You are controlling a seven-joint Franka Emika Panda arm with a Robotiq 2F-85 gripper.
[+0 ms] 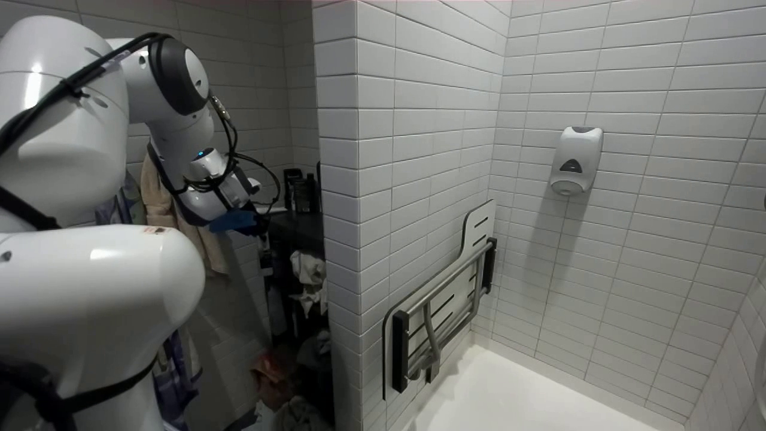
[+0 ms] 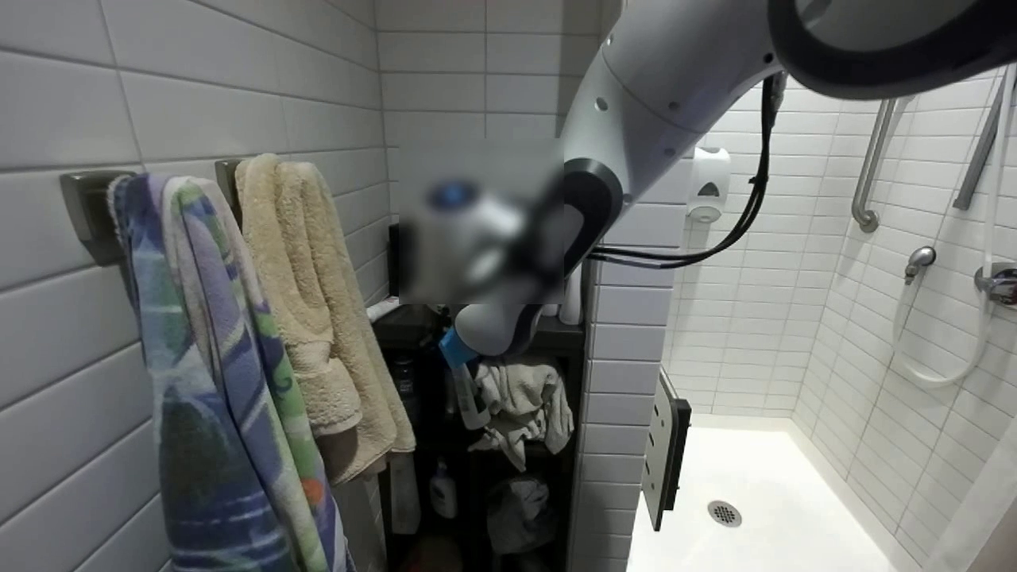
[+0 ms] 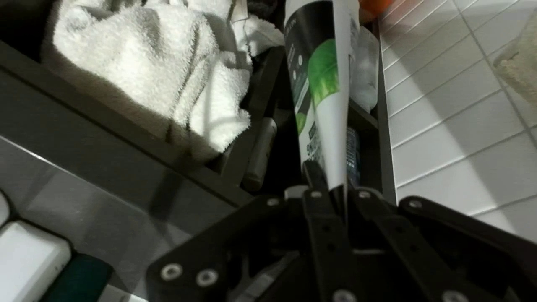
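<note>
A white tube (image 3: 333, 126) with a black and green label is in the wrist view, its narrow end between the fingers of my gripper, which is shut on it. The rest of the tube stretches away from the fingers, over the dark shelf's lower levels. In exterior view 2 the pale tube (image 2: 471, 399) hangs below the blue part of the wrist, in front of the shelf (image 2: 553, 335). My gripper (image 1: 260, 224) appears small and dark in exterior view 1, beside the shelf top; the tube is hard to make out there.
A crumpled white towel (image 3: 151, 60) fills a shelf level beside the tube. Bottles (image 1: 300, 190) stand on the shelf top. A beige towel (image 2: 315, 305) and a patterned towel (image 2: 205, 381) hang left of the arm. The tiled partition (image 1: 341, 215) borders the shelf.
</note>
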